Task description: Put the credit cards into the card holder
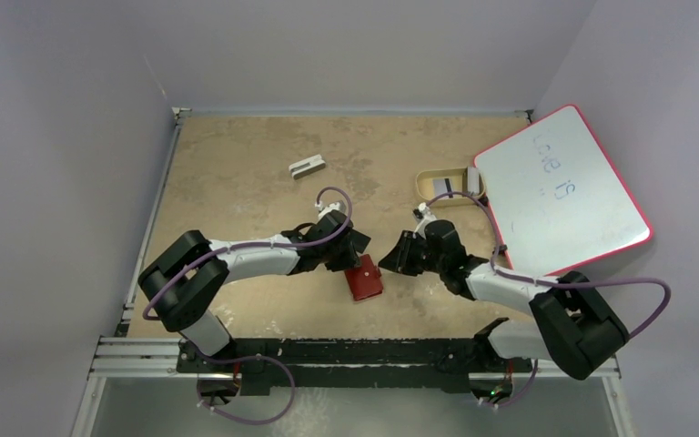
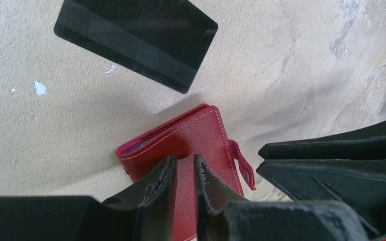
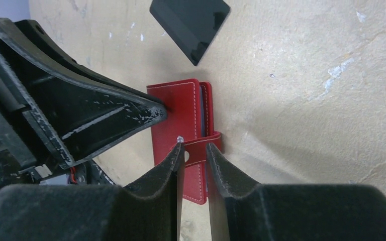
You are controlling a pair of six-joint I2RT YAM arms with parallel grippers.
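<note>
The red card holder [image 1: 364, 282] lies on the table in front of both arms, its slotted edge showing in the left wrist view. A small strap [image 2: 242, 165] sticks out from its side. My left gripper is nearly closed at the holder, whose red cover shows between its fingers; the exact grip is hard to see. My right gripper stands narrowly open at the strap side, with strap and cover visible past its tips; contact cannot be told. Just beyond the holder lies a black card [image 2: 146, 35], flat on the table.
A beige tray [image 1: 430, 202] with a grey-and-dark item inside stands at the back right, beside a leaning whiteboard [image 1: 560, 191]. A white object [image 1: 307, 167] lies at the back. Much of the table's left and middle is bare.
</note>
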